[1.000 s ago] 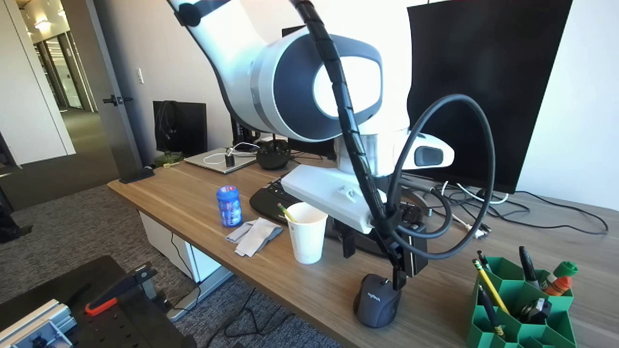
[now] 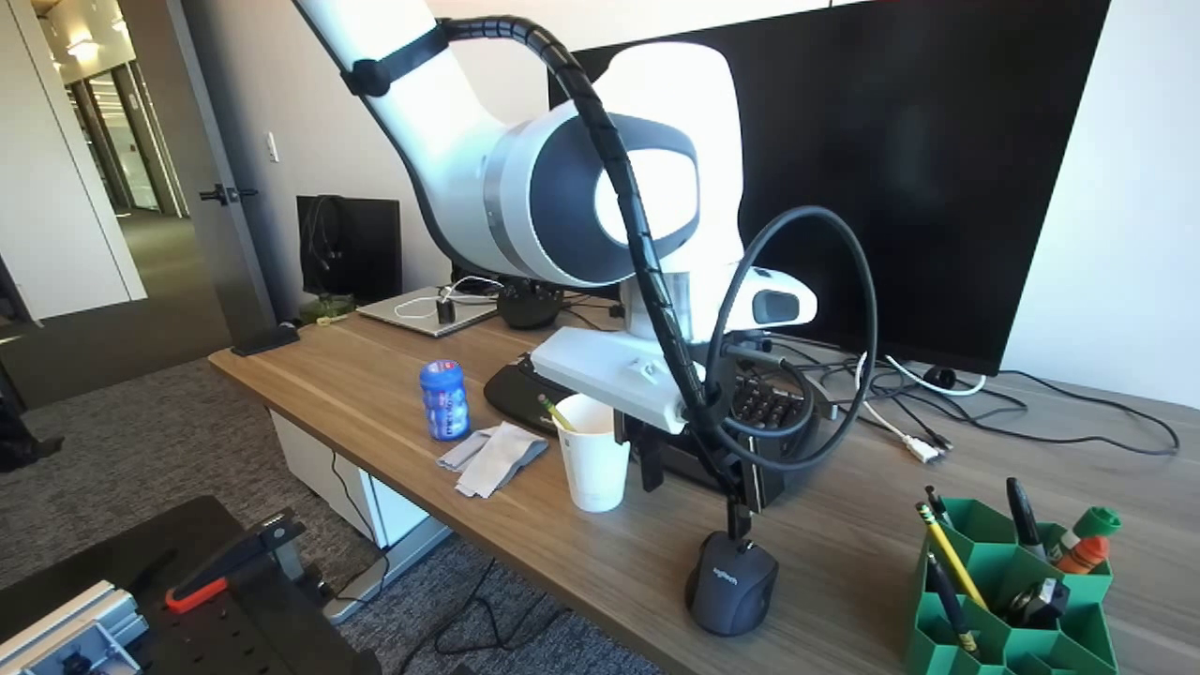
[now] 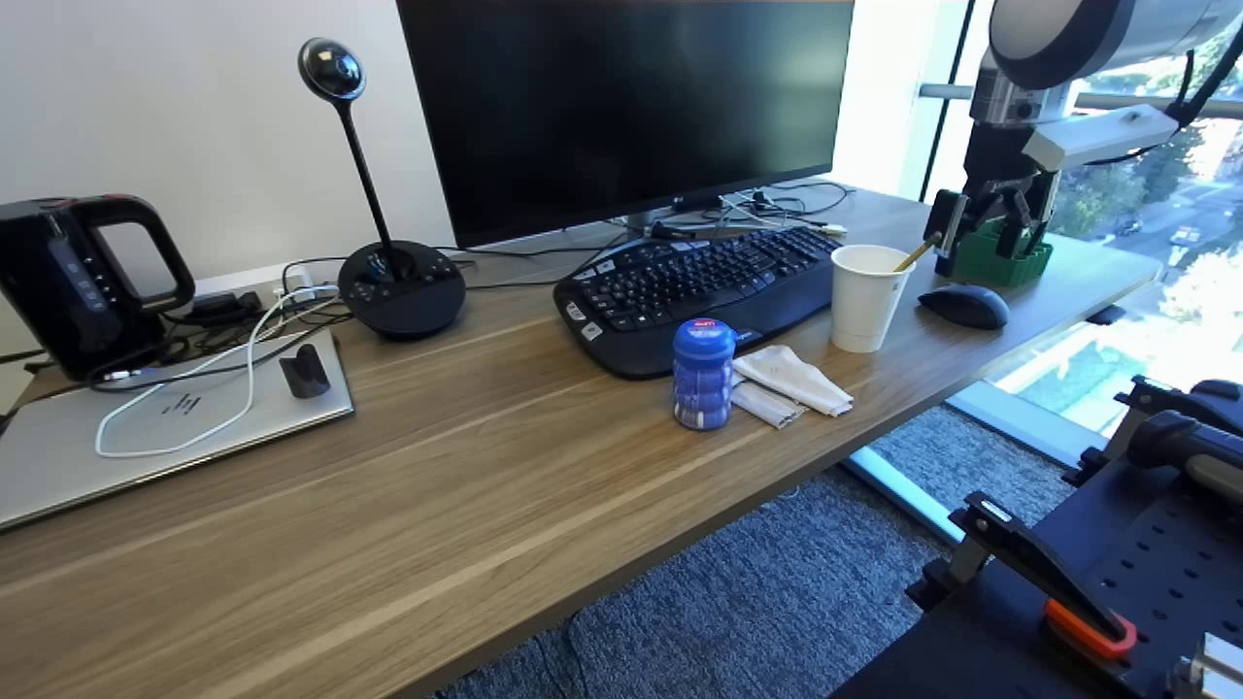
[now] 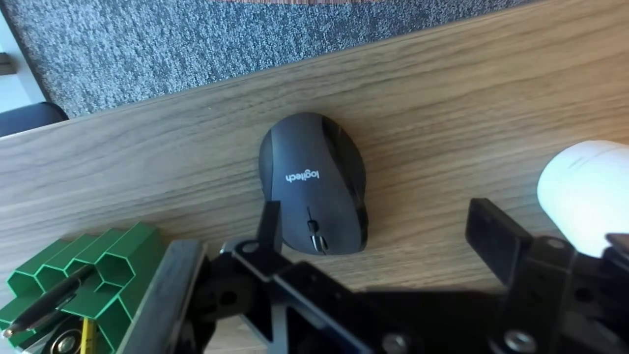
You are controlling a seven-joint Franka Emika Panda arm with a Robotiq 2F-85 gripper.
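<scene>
My gripper is open above the desk, with nothing between its fingers. In the wrist view a dark grey Logitech mouse (image 4: 309, 177) lies flat on the wood, and the left finger (image 4: 269, 227) overlaps the mouse's side near the button end. Past the right finger (image 4: 492, 236), a white cup (image 4: 589, 189) is partly in view. Exterior view 1 shows the same paper cup (image 2: 592, 461) upright with a pencil (image 2: 557, 412) leaning in it, left of the gripper. Whether the finger touches the mouse cannot be told.
A green pen holder (image 2: 1012, 607) with pens and markers stands at the right. The keyboard (image 3: 711, 291) lies behind the cup. A blue container (image 3: 704, 379) and folded cloth (image 3: 792, 379) sit near the desk's front edge. Bare wood fills only the front left of the desk, with a laptop and cables behind it.
In exterior view 1, my arm and gripper have shifted left and back, toward the keyboard and cup. Mouse, cup and pen holder have stayed in place.
</scene>
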